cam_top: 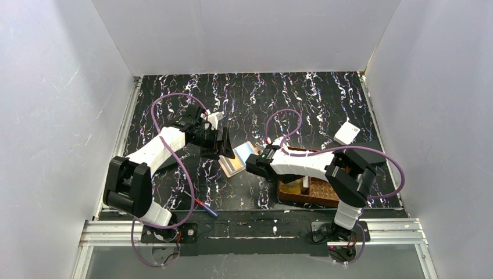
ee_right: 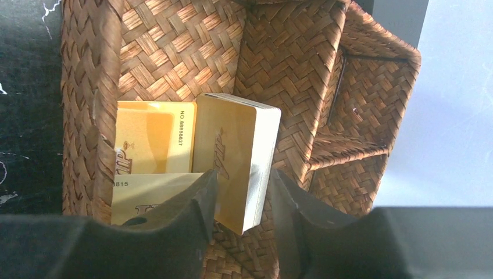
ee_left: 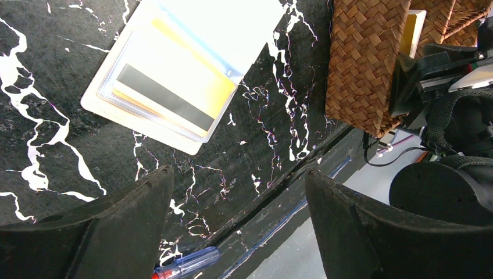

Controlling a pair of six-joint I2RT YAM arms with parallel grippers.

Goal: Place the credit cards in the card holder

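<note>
The open card holder [ee_left: 96, 96] lies flat on the dark table, with clear sleeves and a card with a grey stripe [ee_left: 165, 96] showing in it. Beside and above it, my left gripper stands open and empty. In the right wrist view, a thick stack of gold cards [ee_right: 227, 145] leans on edge in a woven basket compartment. Loose gold cards [ee_right: 154, 133] lie to its left. My right gripper has its fingers apart over the stack's lower end; one fingertip overlaps the gold face, and contact cannot be made out.
The woven basket [cam_top: 320, 189] has several compartments with raised walls and stands under the right arm. A screwdriver [cam_top: 206, 208] lies near the front edge. A white block [cam_top: 346, 133] sits at the right. The table's back edge is clear.
</note>
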